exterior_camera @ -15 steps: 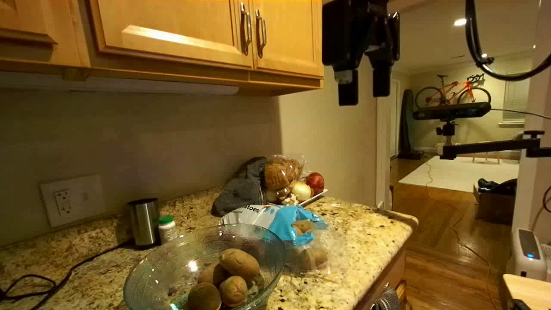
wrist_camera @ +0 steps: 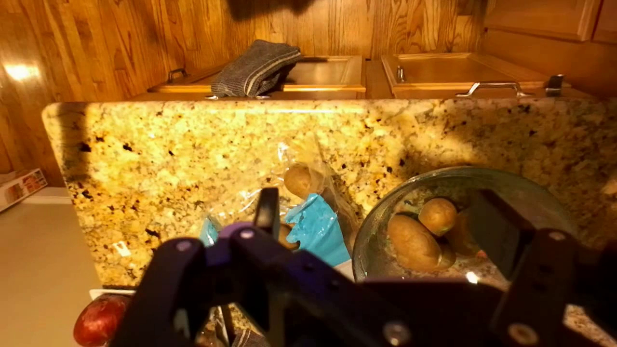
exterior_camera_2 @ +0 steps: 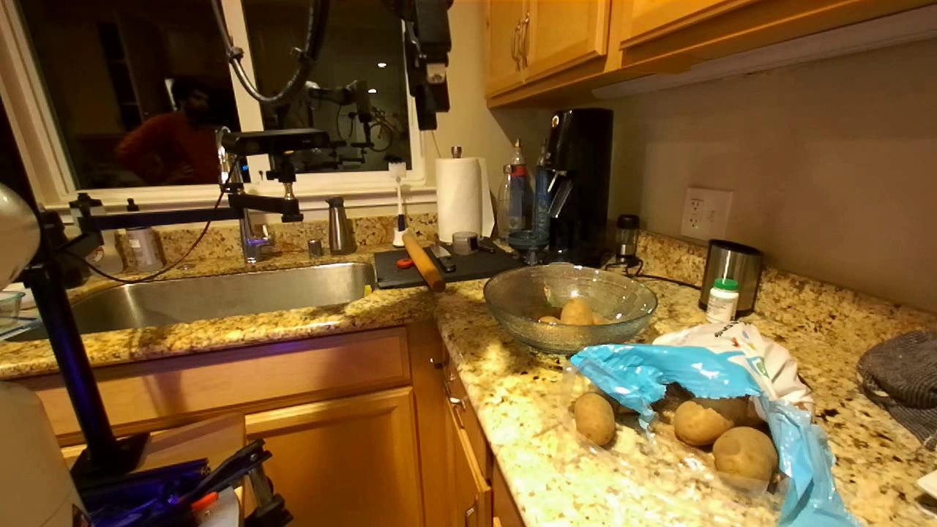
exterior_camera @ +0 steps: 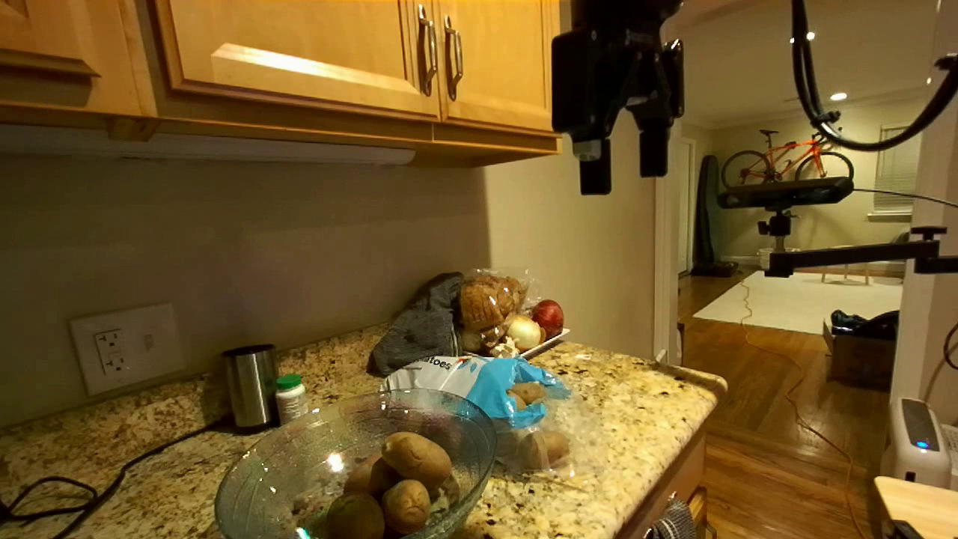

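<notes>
High above the counter my gripper [exterior_camera: 624, 180] hangs with its fingers pointing down and spread apart, nothing between them. A large glass bowl [exterior_camera: 269, 476] holds several potatoes [exterior_camera: 417, 457]. Beside it lies a blue and white plastic bag [exterior_camera_2: 703, 364], torn at its mouth. Loose potatoes [exterior_camera_2: 744, 457] rest in and around the bag's opening, partly under clear film. From the wrist view, the bag's blue part [wrist_camera: 319, 230] and one potato [wrist_camera: 301, 180] appear between the finger directions, far below, while the bowl [wrist_camera: 399, 193] is to the right, partly covered by a finger.
A steel canister [exterior_camera_2: 730, 268] and a white bottle with green cap [exterior_camera_2: 722, 303] stand near the wall. Onions [exterior_camera: 525, 332], a bread bag [exterior_camera: 489, 301] and a dark cloth [exterior_camera: 422, 328] sit behind the bag. Cabinets [exterior_camera: 305, 54] overhang. The counter's front strip is clear.
My gripper has lowered slightly and shifted a little left in exterior view 1. Its fingers stay apart. The bowl, potatoes and bag have not moved.
</notes>
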